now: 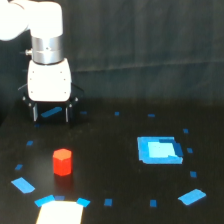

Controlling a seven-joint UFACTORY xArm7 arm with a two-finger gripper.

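Upper left in the camera view, my white gripper [51, 115] points downward with its dark fingers spread apart. No object shows between them. A red block [62, 162] with a six-sided outline sits on the dark table below and a little right of the gripper, clear of it. Over on the right lies a blue square tray [143, 149] with a white patch [161, 150] inside it.
A pale block-like thing [60, 213] is cut off by the bottom edge. Flat blue pieces lie around, among them one at the left [22, 185] and one at the right [191, 197]. The table's middle is mostly bare.
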